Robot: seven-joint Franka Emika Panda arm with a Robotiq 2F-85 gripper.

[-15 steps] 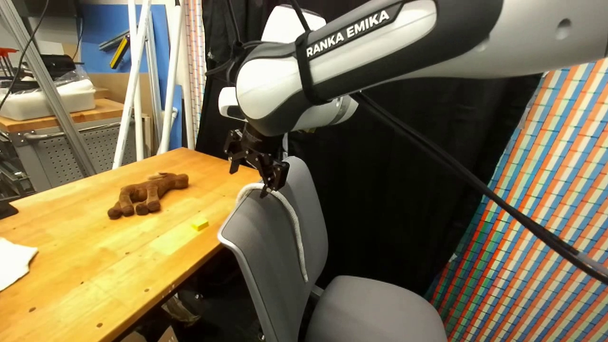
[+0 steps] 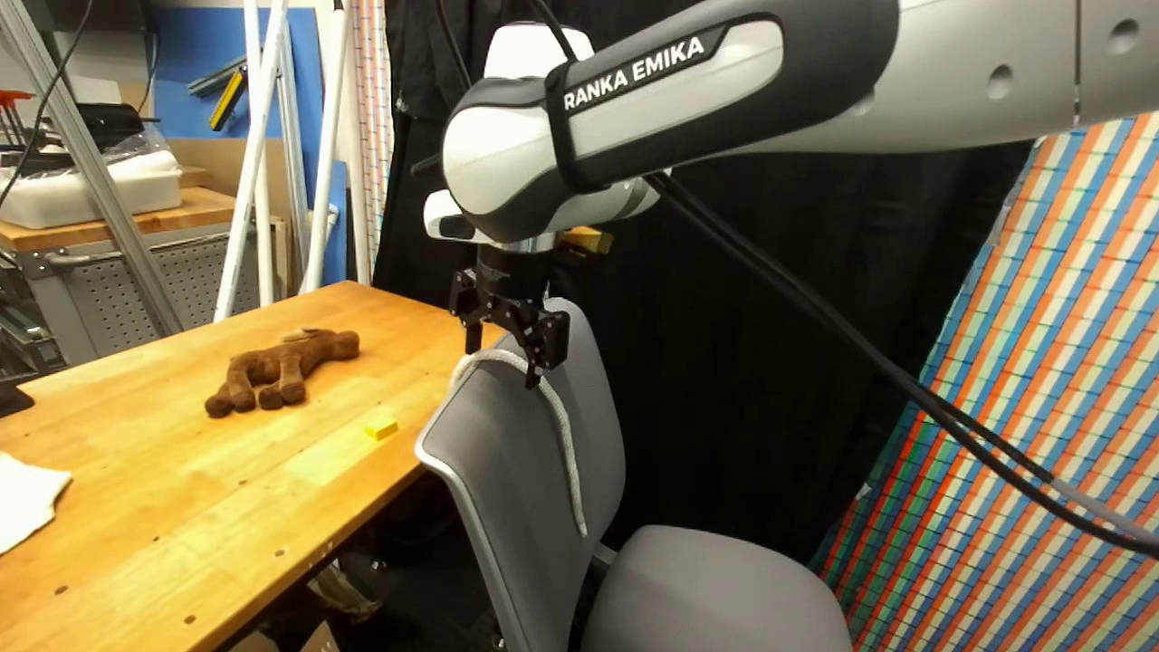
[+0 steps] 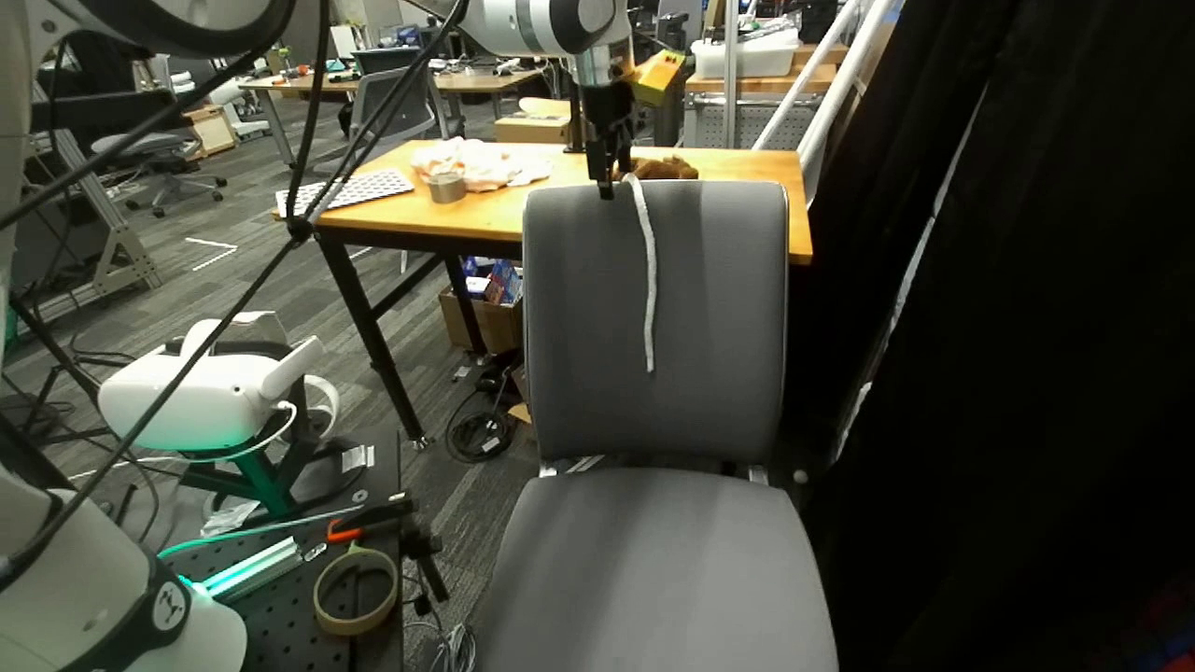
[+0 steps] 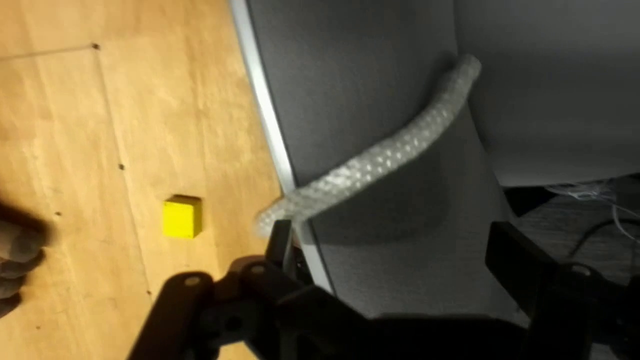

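Observation:
A pale braided rope [image 2: 567,440] hangs over the top of the grey chair's backrest [image 2: 494,435]. Its longer end runs down the seat side, as exterior view 2 shows the rope [image 3: 650,269] along the backrest's front. My gripper [image 2: 502,364] points down at the top edge of the backrest, its fingers wide apart. From the wrist, the rope [image 4: 378,165] crosses the backrest just ahead of the gripper; one end lies close to the left finger [image 4: 279,243]. Nothing is held. Whether a finger touches the rope cannot be told.
The wooden table [image 2: 217,489] stands behind the chair, bearing a brown plush animal [image 2: 284,369], a small yellow block [image 2: 380,427] and a white cloth [image 2: 27,500]. A roll of tape [image 3: 447,187] sits near its edge. Black curtain [image 3: 1008,392] closes off one side.
The gripper has turned more upright and shifted slightly right in exterior view 1, with its fingers lower near the backrest's top. The rope, chair and table objects look unmoved.

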